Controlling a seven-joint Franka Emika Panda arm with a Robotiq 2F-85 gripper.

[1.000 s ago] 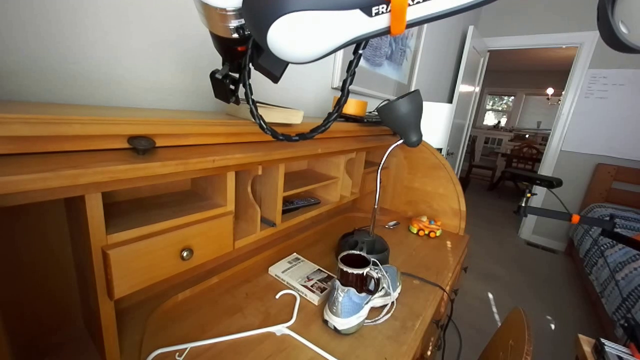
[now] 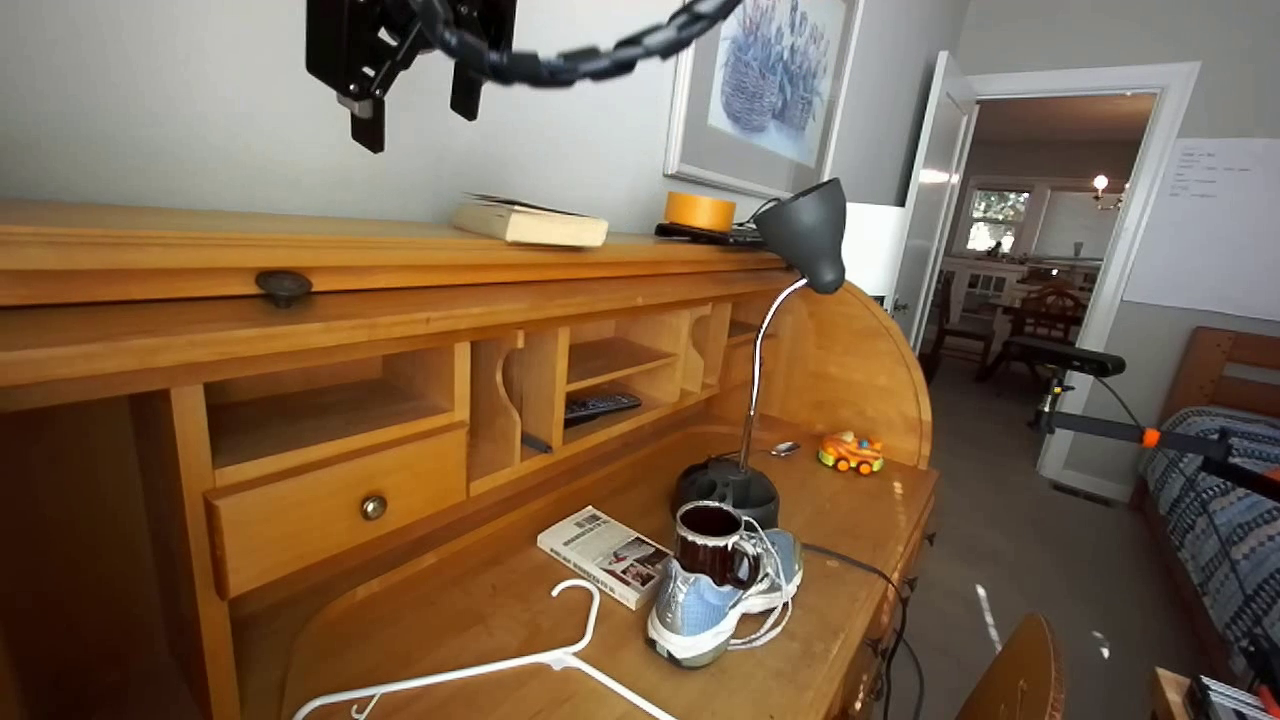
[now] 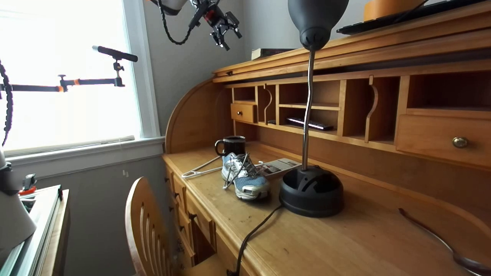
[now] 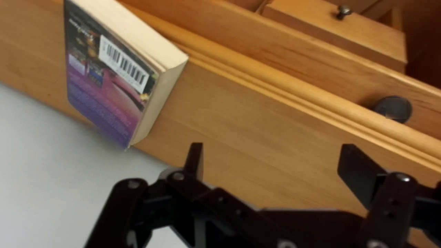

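High above the left part of the desk's top shelf, my gripper [image 2: 414,126] stands open with nothing between its fingers. The wrist view shows the gripper with its fingers wide apart over bare wood. A thick book [image 4: 107,78] with a purple and black cover and a barcode lies on that shelf, off to the upper left of the fingers and apart from them. From the front, the same book [image 2: 528,222] shows its pale page edges. On the desk, a dark mug [image 2: 716,546] sits on a blue and white shoe [image 2: 696,606].
Another book [image 2: 606,552] and a white hanger [image 2: 558,658] lie near the shoe. A desk lamp [image 2: 806,234] rises beside the top shelf, near an orange roll [image 2: 699,211]. A toy car [image 2: 852,452] stands by the right end. Cubbies hold a remote [image 2: 600,408].
The gripper has moved left and up, away from the book on the top shelf, and the arm has largely left the top of exterior view 1. Desk objects look unmoved.
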